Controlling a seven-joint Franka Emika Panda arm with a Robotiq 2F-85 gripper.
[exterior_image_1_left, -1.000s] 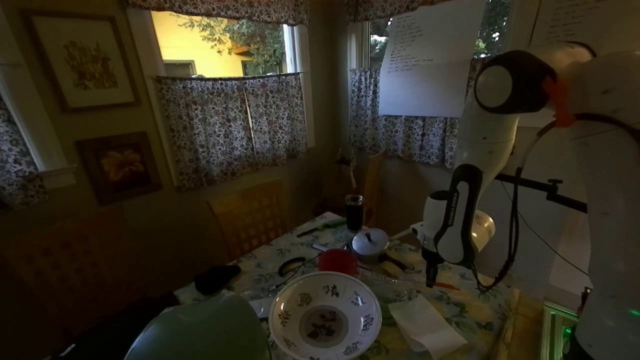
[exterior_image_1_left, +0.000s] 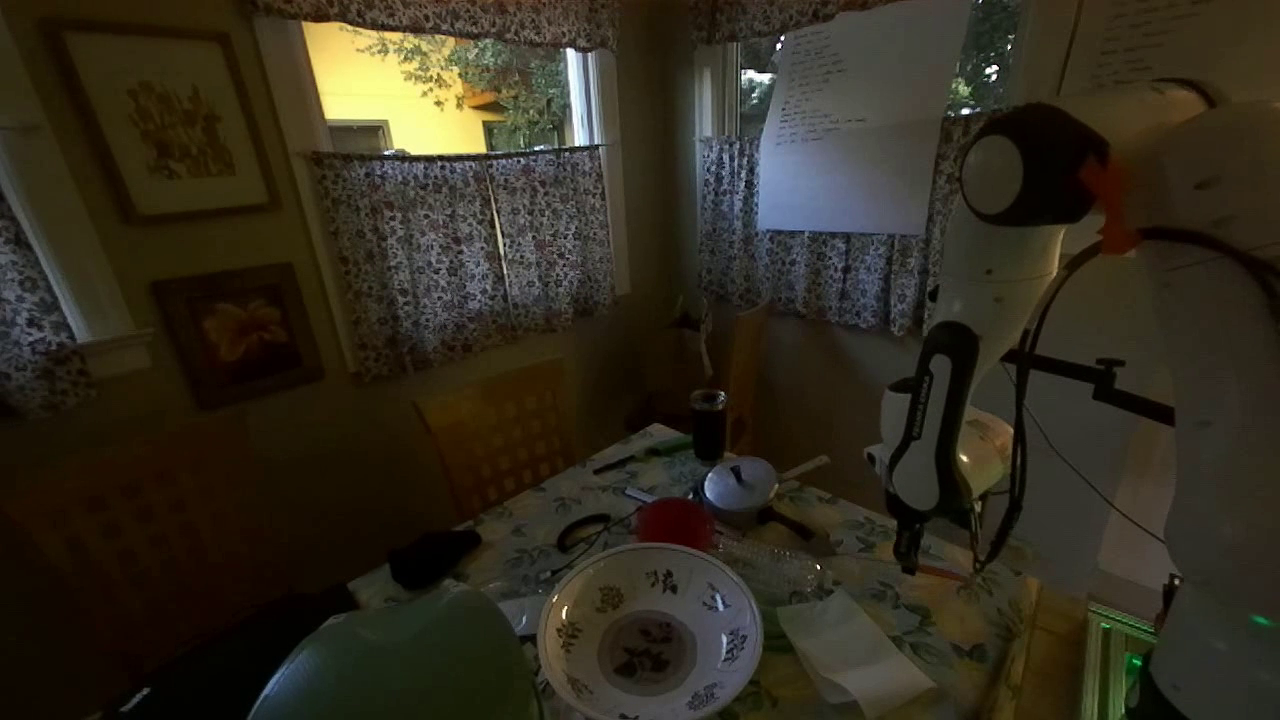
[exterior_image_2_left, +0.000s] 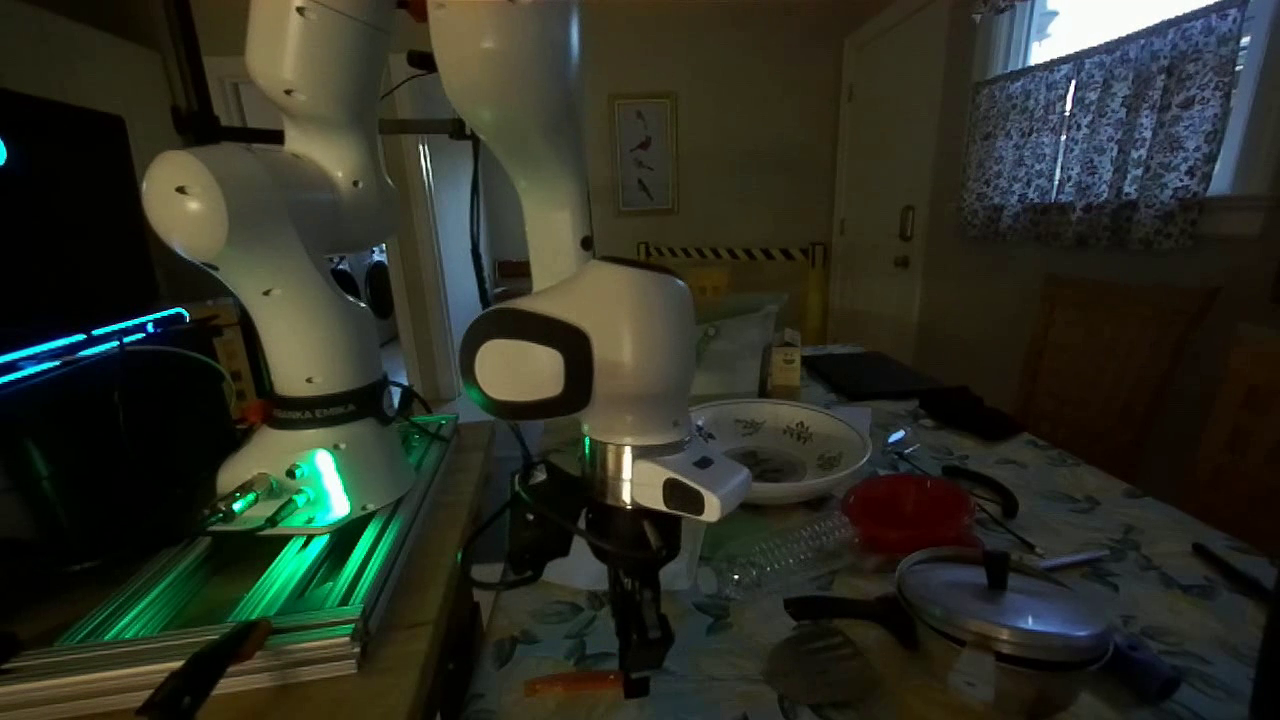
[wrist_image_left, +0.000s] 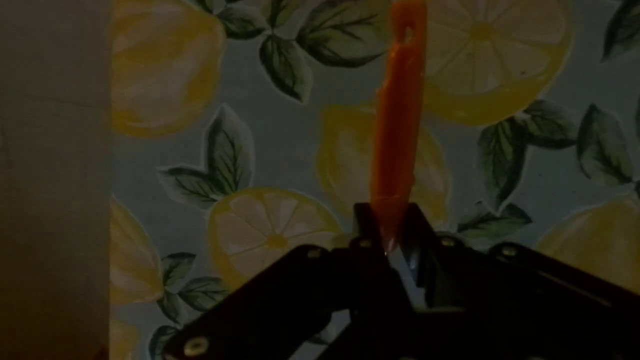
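Note:
An orange-handled utensil (wrist_image_left: 397, 126) runs away from my gripper in the wrist view, its narrow lower end between the fingertips. My fingers are shut on it. Exterior view 2 has the gripper (exterior_image_2_left: 642, 674) pointing down low at the table's near side, with the orange handle (exterior_image_2_left: 573, 683) sticking out to its left. To its right is a dark, flat, rounded shape (exterior_image_2_left: 822, 666); whether it belongs to the utensil I cannot tell. In exterior view 1 the handle (exterior_image_1_left: 942, 572) shows beside the gripper (exterior_image_1_left: 908, 564). Any gap below it is unclear.
A patterned white bowl (exterior_image_1_left: 651, 630), a red bowl (exterior_image_1_left: 674, 523), a lidded pot (exterior_image_2_left: 1005, 606) and a clear plastic bottle (exterior_image_2_left: 780, 556) crowd the table. White paper (exterior_image_1_left: 854, 660) lies near the bowl. The tablecloth's edge runs along the left of the wrist view.
In exterior view 1 my arm and gripper have moved right, the orange handle moving right with them. The bowls, pot and paper stay put.

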